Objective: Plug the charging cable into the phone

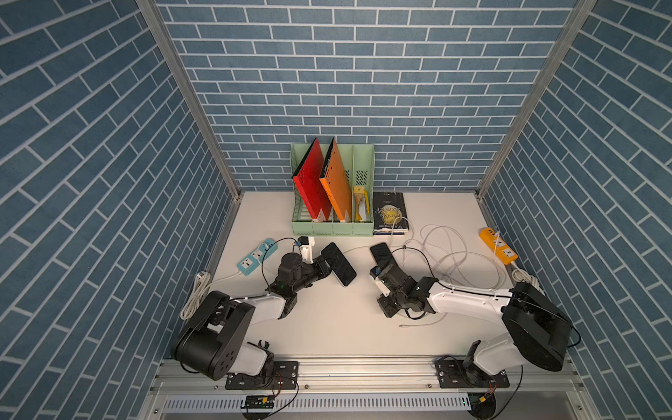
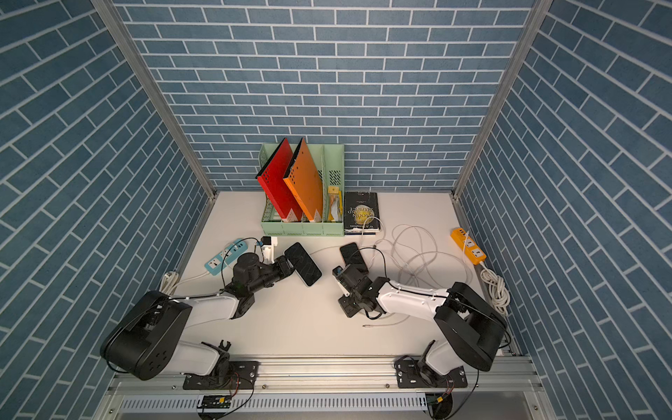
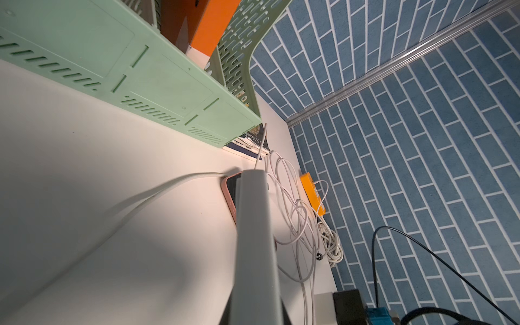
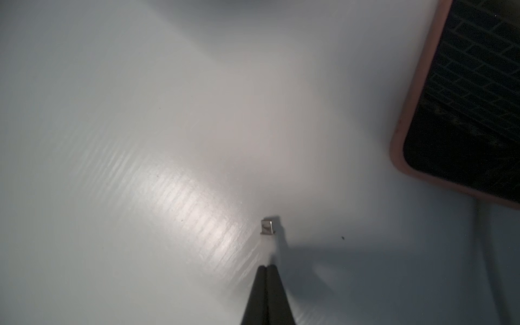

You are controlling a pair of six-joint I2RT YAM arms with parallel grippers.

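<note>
A dark-screened phone (image 1: 339,264) is off the table's left half, one long side in my left gripper (image 1: 324,266). Seen edge-on, the phone's pale side (image 3: 256,243) fills the middle of the left wrist view, with dark fingers (image 3: 225,317) at its base. My right gripper is low over the table, its two fingertips together with nothing seen between them. Just ahead of them, outside the fingers, shows the metal tip of the charging cable's connector (image 4: 267,227). The rest of that plug is hard to make out against the white table.
A pink-cased phone (image 4: 465,113) lies close to my right gripper. White cables (image 1: 455,259) loop at the right, near the orange power strip (image 1: 498,245). The green organiser (image 1: 332,228) and black book (image 1: 390,211) stand behind. The front middle of the table is clear.
</note>
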